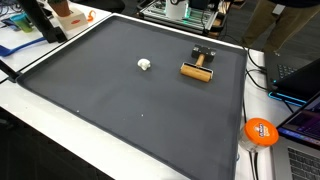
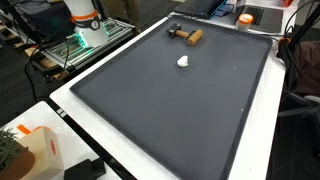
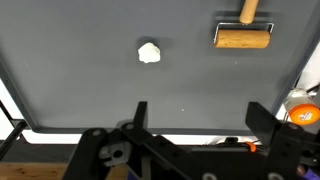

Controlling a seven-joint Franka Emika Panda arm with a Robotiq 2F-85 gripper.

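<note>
A small white lump lies on the dark grey board, and it shows left of centre in the wrist view as a white lump. To its right rests a brown-orange roller with a wooden handle and a black end piece, its cylinder at upper right of the wrist view. My gripper shows at the bottom of the wrist view, its two black fingers spread wide apart. Nothing sits between them, and the board lies well beyond them.
An orange-lidded jar and laptops stand on the white table right of the board. A potted plant is at lower left in the second exterior view. Most of the board is bare.
</note>
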